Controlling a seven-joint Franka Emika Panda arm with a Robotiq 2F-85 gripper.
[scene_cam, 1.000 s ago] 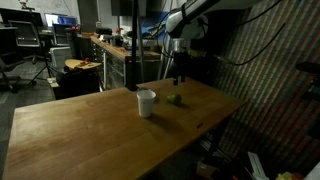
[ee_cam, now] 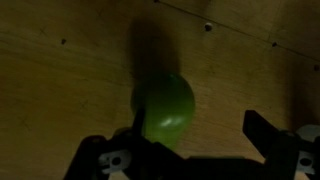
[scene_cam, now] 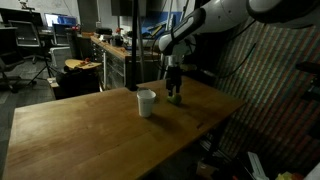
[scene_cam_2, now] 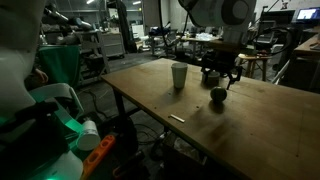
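A round green object rests on the wooden table; it looks dark in exterior view 2. My gripper is open just above it, pointing down. In the wrist view the green object lies between the two fingers, nearer the left one, whose dark tip overlaps its edge. Nothing is held. A white cup stands upright a short way from the green object, clear of the gripper.
A small pale stick-like piece lies near one table edge in exterior view 2. Much of the tabletop is bare. Chairs and a workbench are behind, off the table.
The arm has come down and toward the camera of exterior view 1, bringing the gripper from behind and above to just over the green object. The cup and green object look unmoved.
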